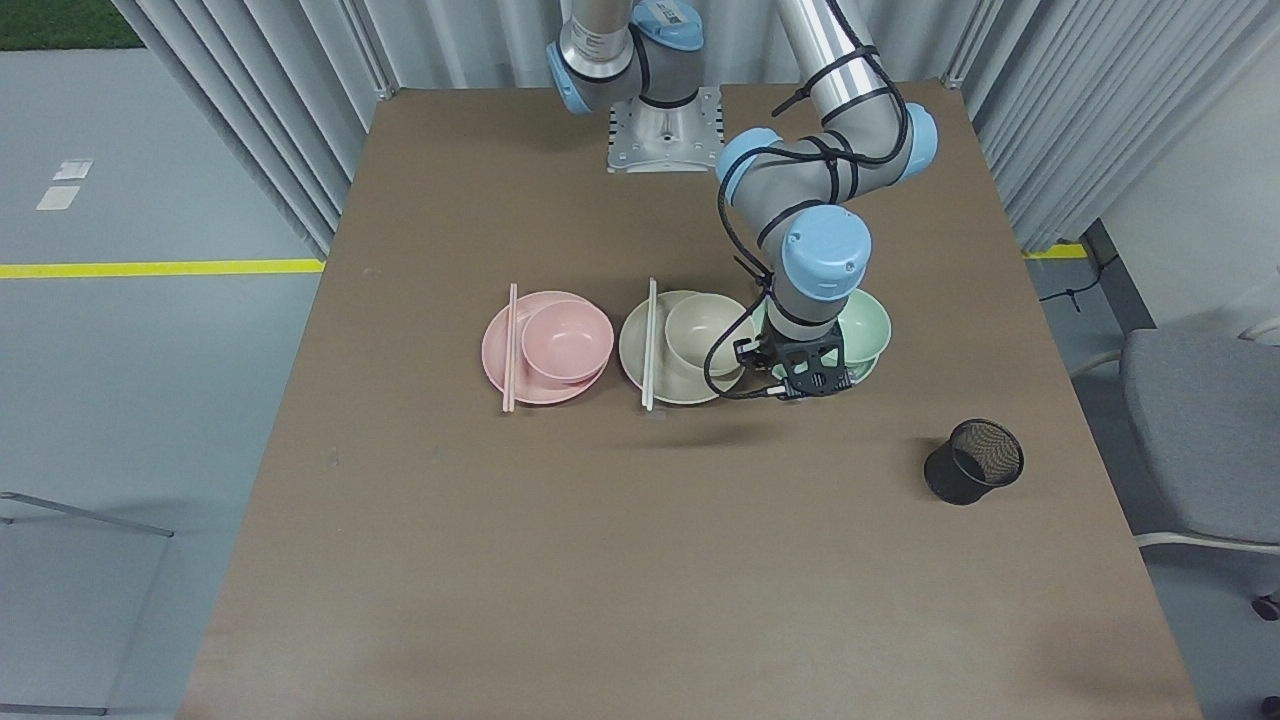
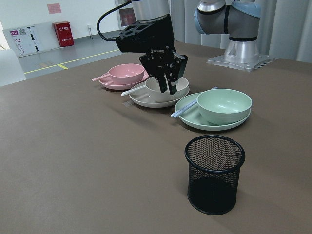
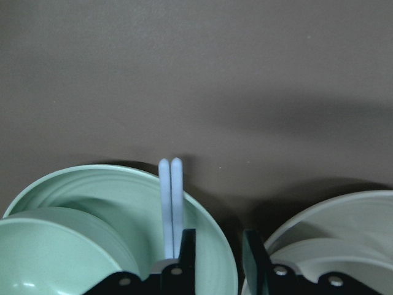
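My gripper is open, hanging low over the line of dishes, between the cream and green settings. Light-blue chopsticks lie on the green plate, just beside one finger in the wrist view. The green bowl sits on that plate. The cream bowl on its plate is partly behind my gripper in the left view, with white chopsticks. Further left are a pink bowl and plate with pink chopsticks.
A black mesh pen holder stands at the front right of the brown table. My arm's base is at the back. The table's front is otherwise clear.
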